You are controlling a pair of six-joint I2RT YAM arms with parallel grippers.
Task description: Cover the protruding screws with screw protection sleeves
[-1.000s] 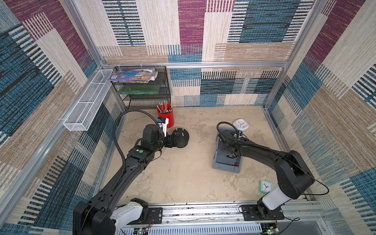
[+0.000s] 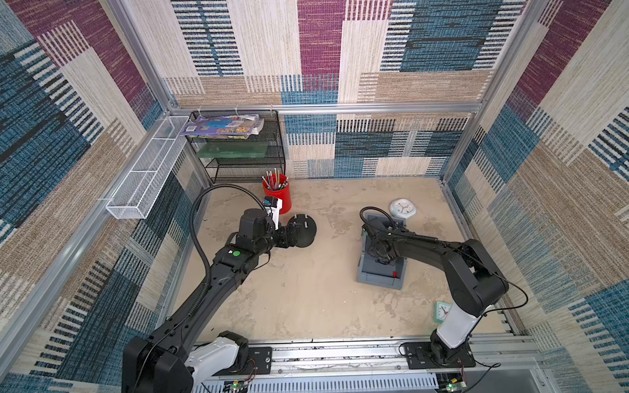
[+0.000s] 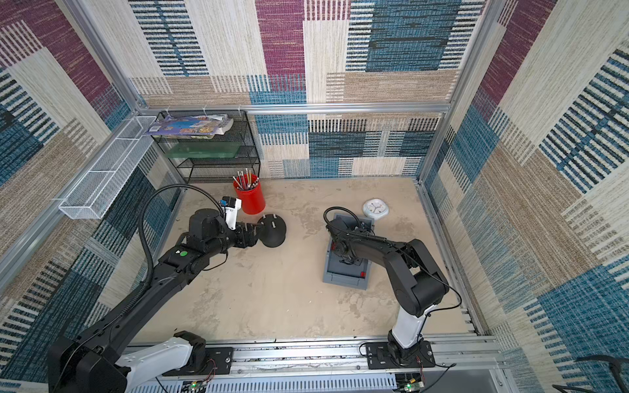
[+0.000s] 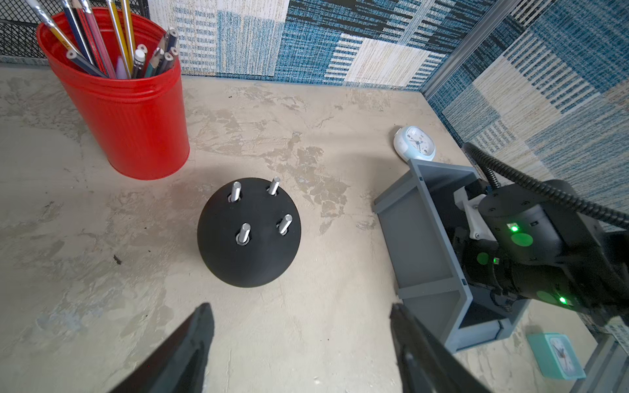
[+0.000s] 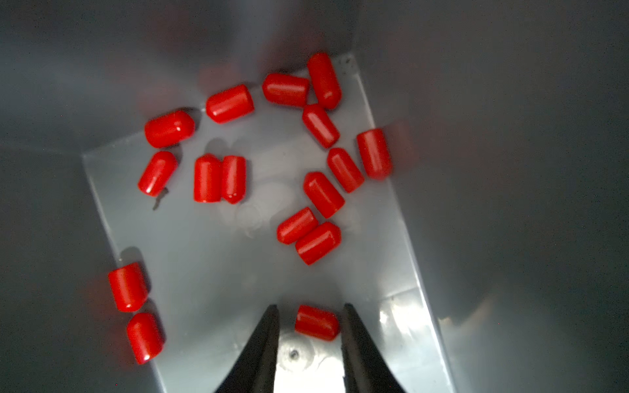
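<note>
Several red sleeves lie scattered on the floor of the grey bin. In the right wrist view one red sleeve sits between the fingertips of my right gripper, which is part open. That sleeve lies near the right finger; whether they touch I cannot tell. Two more sleeves rest by the left wall. A black round base stands on the table with several bare metal screws sticking up. My left gripper is open before the base, nothing between its fingers.
A red cup of brushes and pencils stands behind the base. Beyond the bin sits a white clock, and a teal clock lies near the right arm. Bin walls surround the right gripper closely. Between base and bin the table is clear.
My right arm has drawn in slightly and lowered farther into the bin. The left arm, the base and the cup have stayed in place.
</note>
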